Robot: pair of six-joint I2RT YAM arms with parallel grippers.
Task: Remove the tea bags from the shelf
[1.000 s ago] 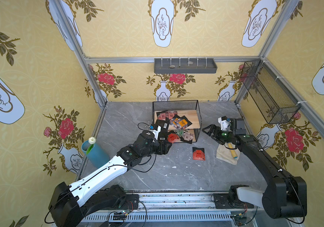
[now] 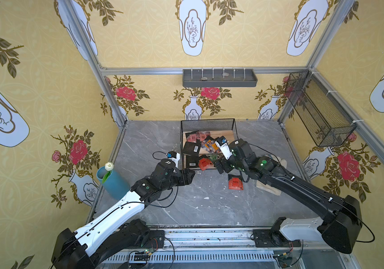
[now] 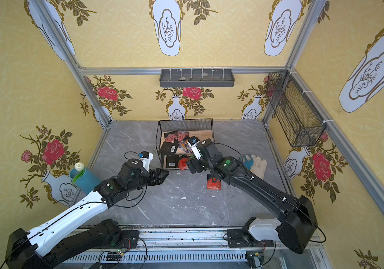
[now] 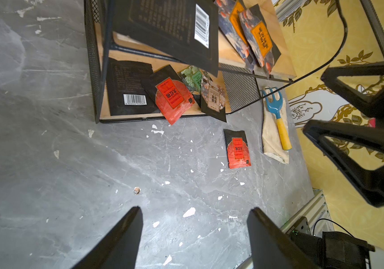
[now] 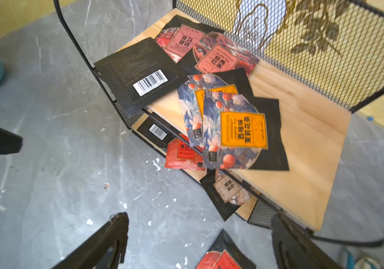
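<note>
Several tea bags lie on the two levels of a wire-and-wood shelf (image 5: 321, 121): pink ones (image 5: 216, 60) at the back, a black one (image 5: 140, 71) at the left, orange-labelled ones (image 5: 243, 130), more on the lower level (image 4: 169, 94). A red tea bag (image 4: 238, 150) lies on the table in front. My right gripper is open above the shelf's front edge, nothing between its fingers. My left gripper stands open over the table, left front of the shelf, holding nothing.
A blue fork (image 4: 282, 134) lies on a glove (image 3: 258, 165) at the right. A blue vase with a white flower in it stands at the left. A grey rack (image 2: 218, 83) and a mesh basket (image 2: 321, 112) hang on the walls. The front table is mostly clear.
My right gripper has moved left to the shelf front, over the tea bags. My left gripper has moved a little left, away from the shelf.
</note>
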